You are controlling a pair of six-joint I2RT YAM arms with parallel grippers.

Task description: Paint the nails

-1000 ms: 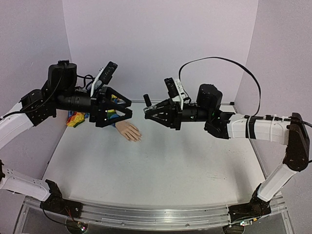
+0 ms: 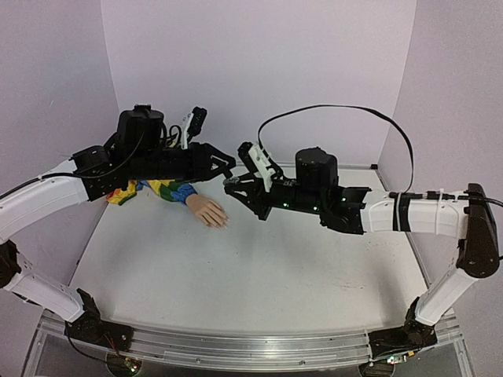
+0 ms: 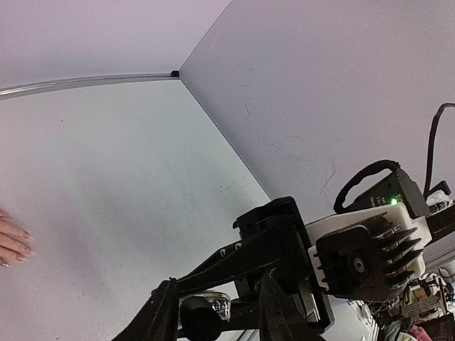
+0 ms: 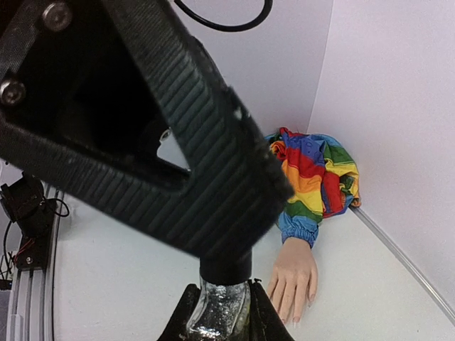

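A nail polish bottle with a clear glass body (image 4: 217, 312) and black cap (image 3: 200, 319) is upside-facing toward the left arm. My right gripper (image 2: 230, 186) is shut on the glass body. Around the black cap, the left gripper stands part open; a gap shows between the cap and its right-hand finger (image 3: 271, 305) in the left wrist view. In the right wrist view the left gripper's large ridged finger hides much of the scene. The model hand (image 2: 207, 210) lies palm down on the table, fingers spread slightly, nails (image 4: 296, 321) long and pale-tipped.
A rainbow-striped sleeve (image 4: 313, 177) covers the model arm behind the left gripper. The white table (image 2: 236, 275) is clear in front and to the right. Grey walls enclose the back and sides.
Both grippers have come together over the table: the left moved right onto the black cap, the right moved left and slightly down with the bottle. The left fingers have narrowed.
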